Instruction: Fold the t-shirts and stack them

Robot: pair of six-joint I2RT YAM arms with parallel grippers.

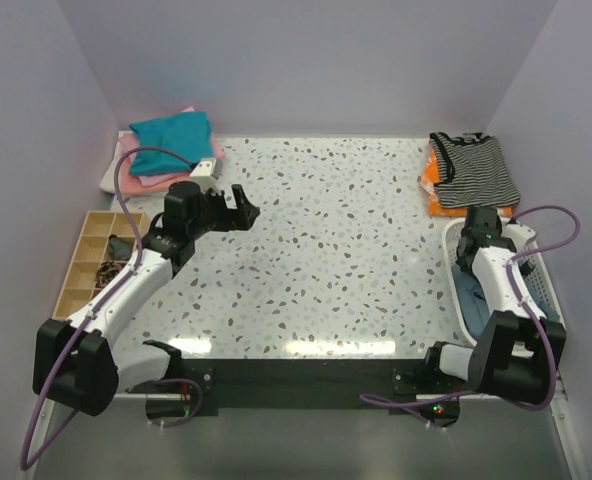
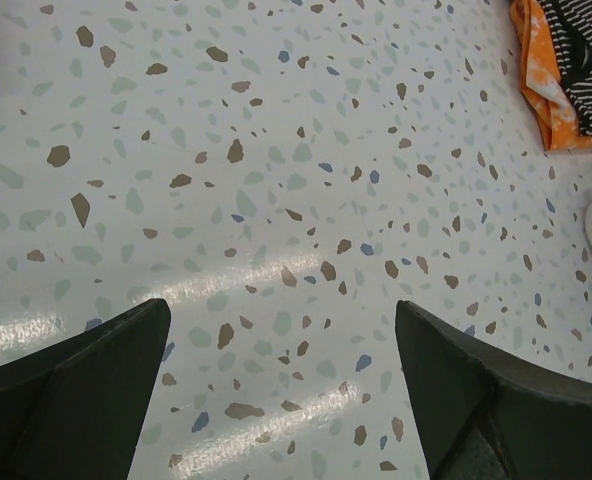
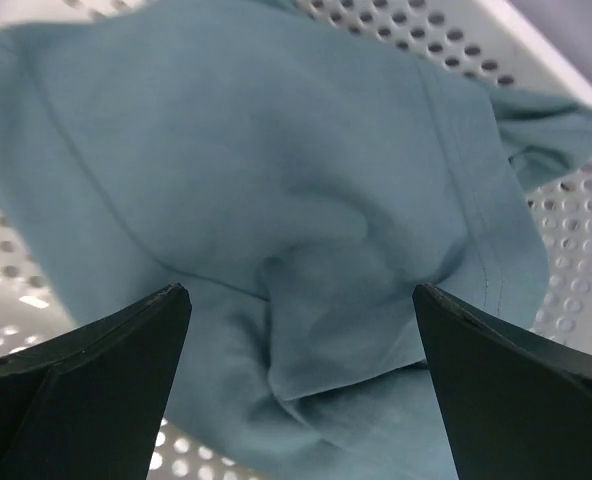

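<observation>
A crumpled blue-grey shirt (image 3: 306, 190) lies in the white perforated basket (image 1: 448, 262) at the right. Over it my right gripper points down, open, with the cloth below its fingers and nothing clearly between them. Above the bare tabletop at the left, my left gripper (image 1: 245, 207) stands open and empty. A folded teal shirt (image 1: 172, 138) rests on pink cloth (image 1: 134, 170) at the back left. At the back right, a black-and-white striped shirt (image 1: 473, 170) lies on an orange one (image 1: 430, 180).
A wooden tray with compartments (image 1: 76, 275) sits along the left edge, dark things inside. The middle of the speckled table (image 1: 306, 250) is clear. The basket's walls (image 3: 581, 285) surround the shirt near my right gripper.
</observation>
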